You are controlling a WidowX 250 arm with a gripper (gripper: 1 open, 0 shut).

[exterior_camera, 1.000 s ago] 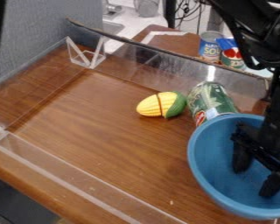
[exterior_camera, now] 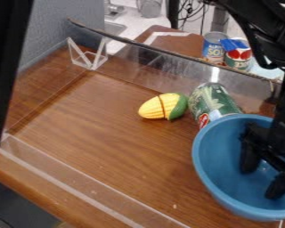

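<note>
My black gripper (exterior_camera: 262, 160) reaches down from the right into a blue bowl (exterior_camera: 219, 178), its fingers apart and low inside it, with nothing visible between them. A green can (exterior_camera: 214, 100) lies on its side just behind the bowl. A yellow corn cob toy (exterior_camera: 159, 107) with a green husk lies on the wooden surface (exterior_camera: 97, 142) to the left of the can.
Beyond a clear barrier at the back stand cans (exterior_camera: 214, 46) and other small items. A grey wall (exterior_camera: 38, 44) bounds the back left, and a clear strip runs along the front left edge. The middle and left of the wood are clear.
The gripper has shifted very slightly within the bowl; the bowl, can and corn appear unmoved.
</note>
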